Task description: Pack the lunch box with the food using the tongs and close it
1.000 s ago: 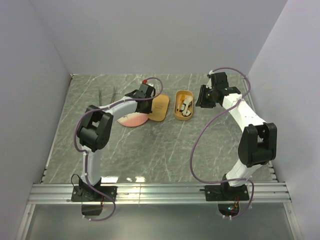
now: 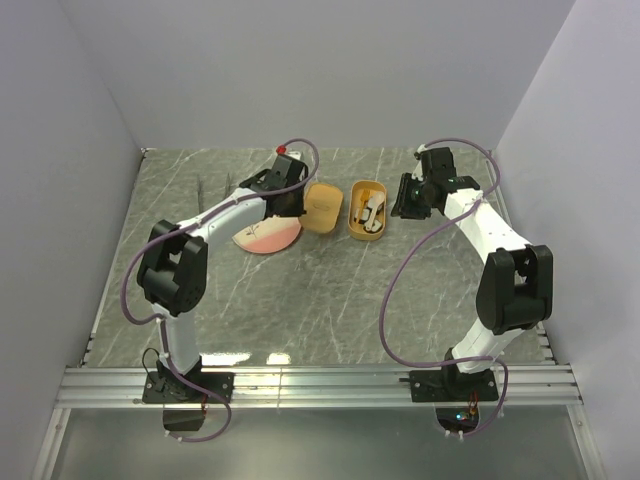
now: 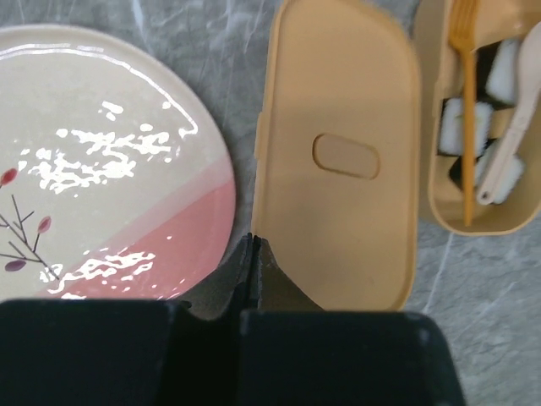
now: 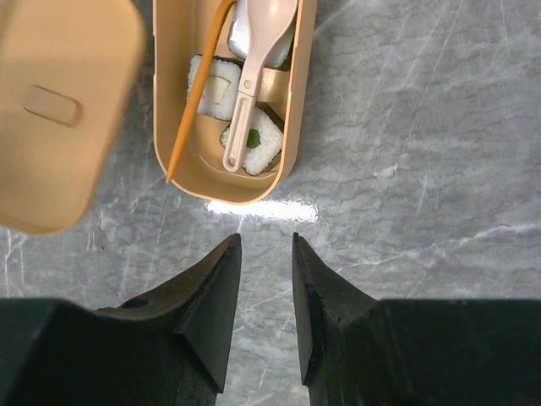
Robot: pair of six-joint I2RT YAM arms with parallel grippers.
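My left gripper is shut at the left edge of the tan lid (image 2: 321,200) (image 3: 338,228) (image 4: 59,161), its fingertips meeting at that rim; the edge is between them. The lid is held up off the table by my left gripper, beside a pink-and-cream plate (image 2: 262,240) (image 3: 118,194). Right of the lid stands the open lunch box (image 2: 380,225) (image 4: 292,110), holding several sushi pieces (image 4: 258,148), an orange fork (image 4: 190,110) and a pale spoon (image 4: 243,110). My right gripper (image 2: 405,205) is open with nothing between its fingers, right of the box.
The grey marble table (image 2: 320,310) is clear in front and at the right. Thin utensils (image 2: 199,190) lie at the back left. Walls enclose the sides and back of the table.
My left gripper has drawn back slightly to the left, and the lid has shifted up in the top view and changed its angle. The right arm has hardly moved.
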